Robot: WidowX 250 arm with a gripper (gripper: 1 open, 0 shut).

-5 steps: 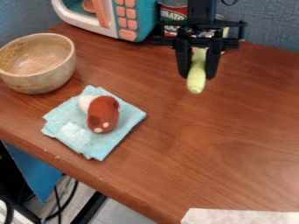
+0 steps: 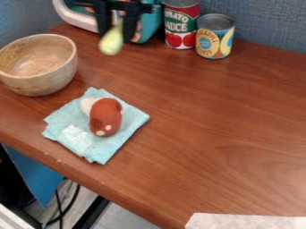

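Note:
My dark gripper (image 2: 116, 22) is blurred at the top, left of centre, with a pale yellow-green elongated object (image 2: 113, 40) hanging from it, its fingers apparently shut on it. Below, a red-brown and white toy item (image 2: 104, 114) rests on a folded light blue cloth (image 2: 72, 134). A wooden bowl (image 2: 36, 67) sits at the left, below and left of the gripper.
A teal and white toy appliance (image 2: 78, 15) stands at the back left. A red can (image 2: 180, 27) and a yellow-blue can (image 2: 214, 38) stand at the back. The table's middle and right (image 2: 227, 125) are mostly clear. A white sheet lies at the front right.
My gripper has moved left and up, toward the bowl's side and the back, carrying the pale green object. The cans at the back are now uncovered.

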